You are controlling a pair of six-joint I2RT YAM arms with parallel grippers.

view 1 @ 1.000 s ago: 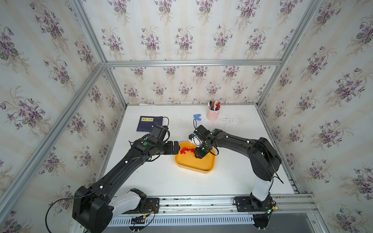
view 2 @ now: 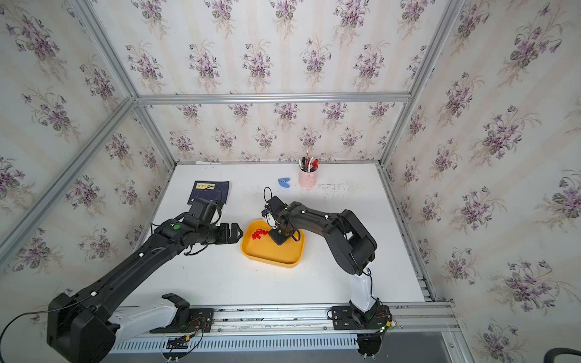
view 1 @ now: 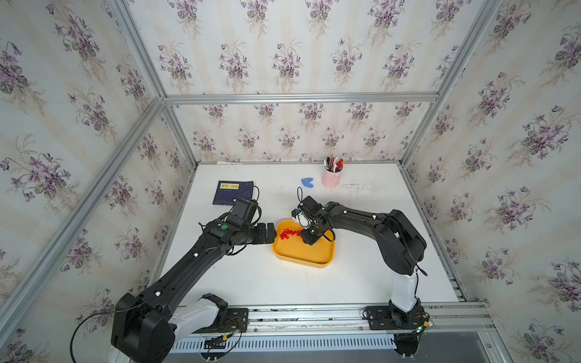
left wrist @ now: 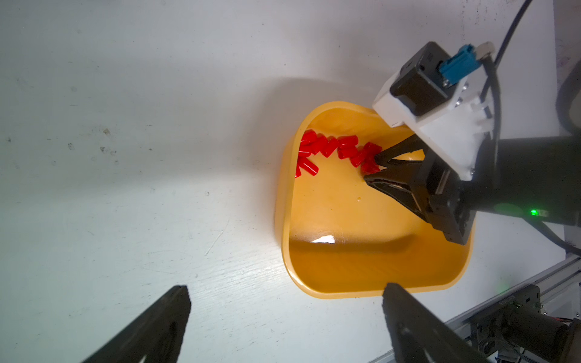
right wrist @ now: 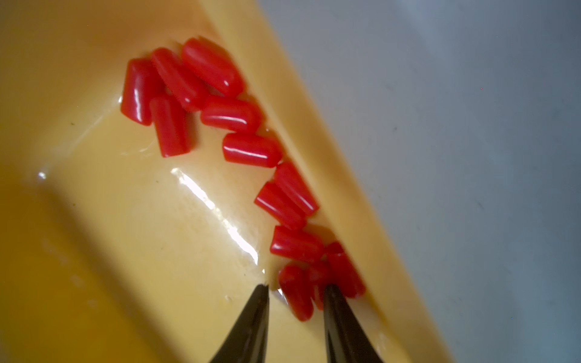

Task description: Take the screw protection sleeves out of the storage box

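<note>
Red screw sleeves (right wrist: 251, 150) lie in a chain along one long wall of the yellow storage box (view 1: 298, 260), several of them bunched in a corner. Inside the box, low over the near end of that chain, is my right gripper. Its fingers are apart, with a red sleeve (right wrist: 296, 292) in the gap between the tips; a gap shows on its left side, and no grip is visible. The right fingertip partly covers another sleeve. My left gripper stands wide open beside the box's left wall, with nothing between its fingers.
Behind the box are a blue clamp-like object (view 1: 307, 182) and a pink pen cup (view 1: 331, 178). A dark blue folder (view 1: 233, 193) lies at the back left. The tabletop in front of the box is bare.
My right arm has shifted slightly left and lower over the box. My left gripper has drawn back a little to the left. The box has stayed put.
</note>
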